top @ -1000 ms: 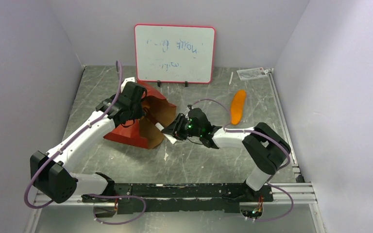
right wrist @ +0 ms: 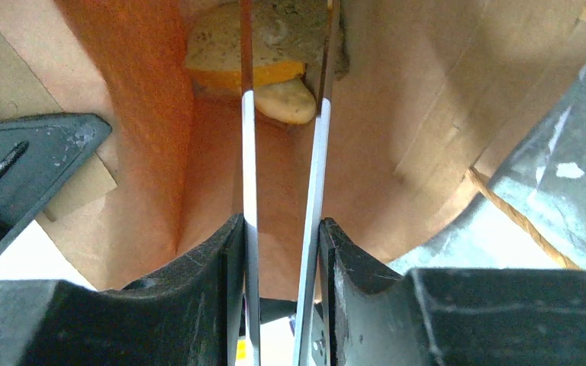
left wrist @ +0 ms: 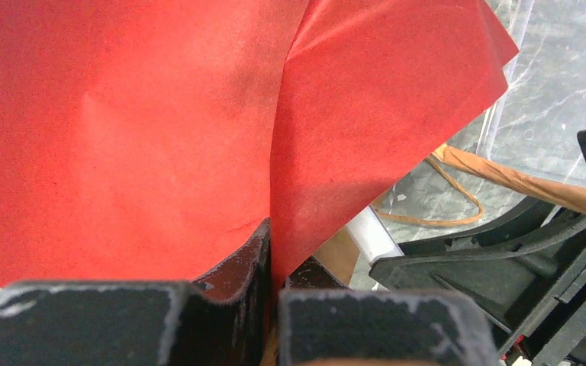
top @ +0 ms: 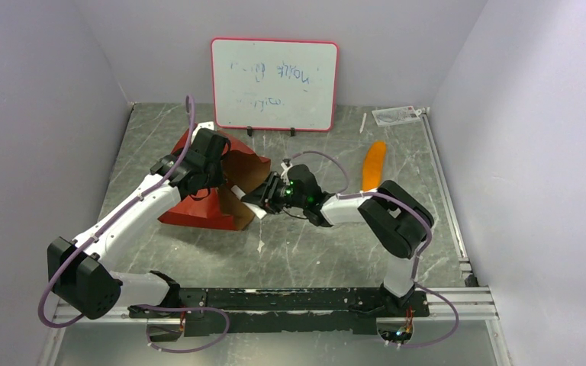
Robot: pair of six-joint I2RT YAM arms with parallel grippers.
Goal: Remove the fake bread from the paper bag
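The paper bag [top: 210, 215], red outside and brown inside, lies with its mouth facing right. My left gripper is shut on a fold of its red side. Inside it, in the right wrist view, sit a tan bread piece [right wrist: 217, 46] with an orange edge and a paler rounded piece [right wrist: 286, 103]. My right gripper is open at the bag's mouth. Between its fingers run white tongs [right wrist: 249, 168] with shiny metal far ends, which overlap the bread in view. Whether the tips touch the bread is unclear.
An orange elongated item [top: 374, 165] lies on the right of the table. Behind stands a whiteboard [top: 275, 84]. A twisted paper handle [left wrist: 519, 181] of the bag passes close to the right gripper. The table's front middle is clear.
My right arm has moved left, carrying the tongs deeper into the bag. The bag's mouth has shifted slightly left. My left arm looks almost unmoved.
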